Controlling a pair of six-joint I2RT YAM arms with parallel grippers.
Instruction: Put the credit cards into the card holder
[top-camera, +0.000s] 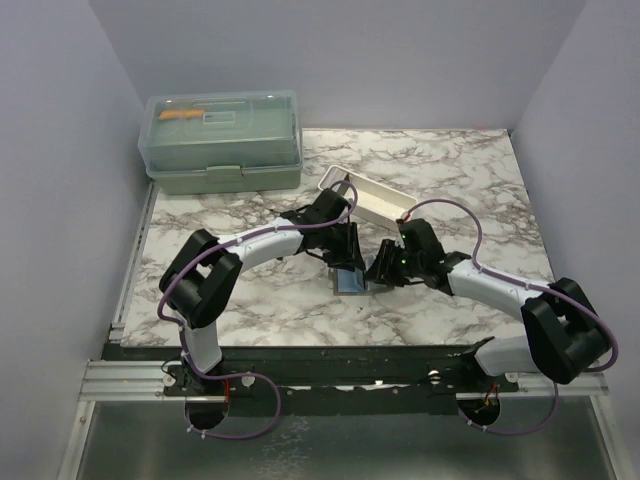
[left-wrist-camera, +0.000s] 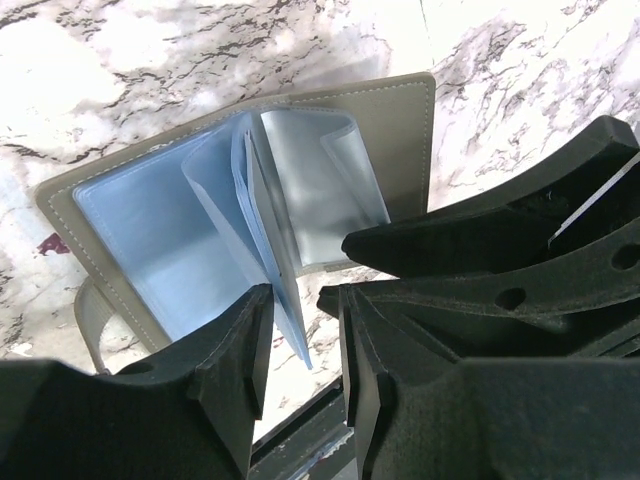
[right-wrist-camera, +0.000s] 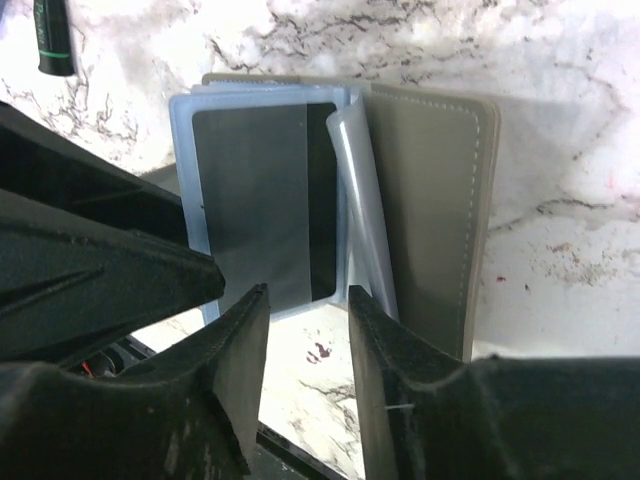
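The grey card holder lies open on the marble table between both arms. In the left wrist view its flat blue page and frosted sleeve show, with a blue sleeve standing up between them. My left gripper is partly open, the standing sleeve's lower end between its fingers. A dark card with a black stripe shows inside a blue-edged sleeve in the right wrist view. My right gripper stands partly open over that sleeve's lower edge, beside a curled clear sleeve; its grip holds nothing visible.
A white open box stands just behind the grippers. At the back left is a green lidded case. A dark green-banded stick lies near the holder. Bare marble extends at the back right.
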